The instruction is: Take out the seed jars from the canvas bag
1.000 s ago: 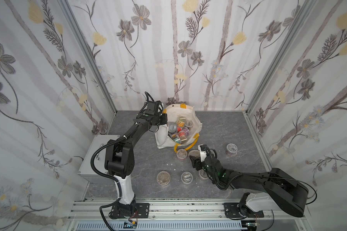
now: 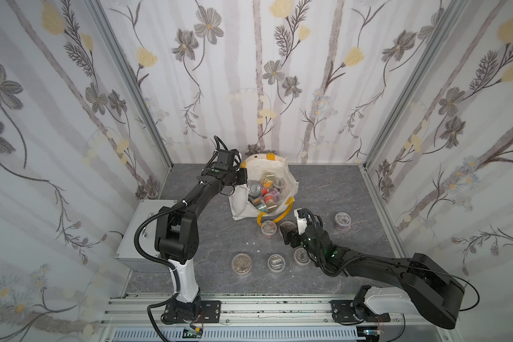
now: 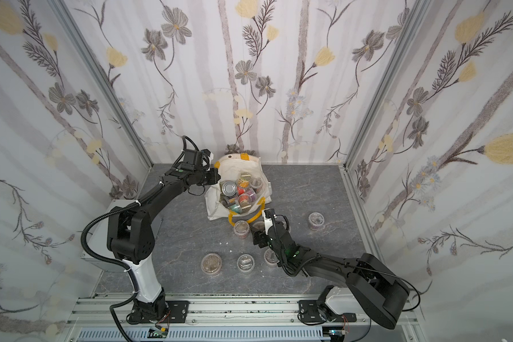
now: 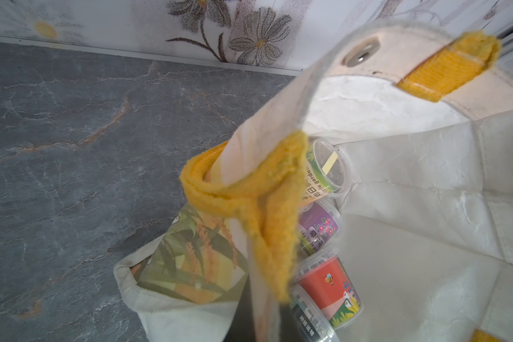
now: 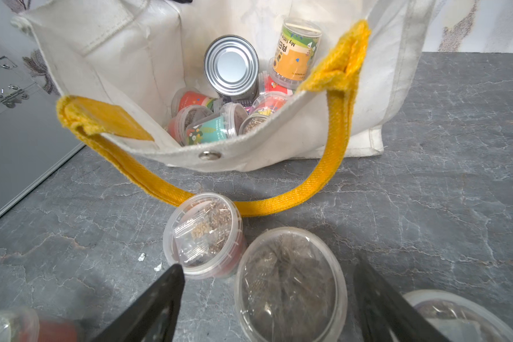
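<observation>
The canvas bag point(image 5: 114, 79) with yellow straps stands open at the back middle, several seed jars point(image 5: 290, 48) and a tin can point(image 5: 231, 65) inside. My left gripper point(image 2: 240, 173) is shut on the bag's rim, beside a yellow handle tab point(image 4: 268, 182), holding the fabric up. My right gripper point(image 2: 293, 236) is part open just in front of the bag, its fingertips either side of a clear-lidded jar point(image 5: 290, 285); contact cannot be told. Another jar point(image 5: 202, 233) lies just left of that one, against the front strap.
Several more jars point(image 2: 276, 262) stand on the grey worktop point(image 2: 330, 188) in front of and right of the bag. A silver box point(image 2: 136, 239) occupies the left side. The back right of the worktop is clear.
My right arm has shifted slightly, its elbow moving toward the front right, with the gripper near the same jar. The left arm and bag are unchanged.
</observation>
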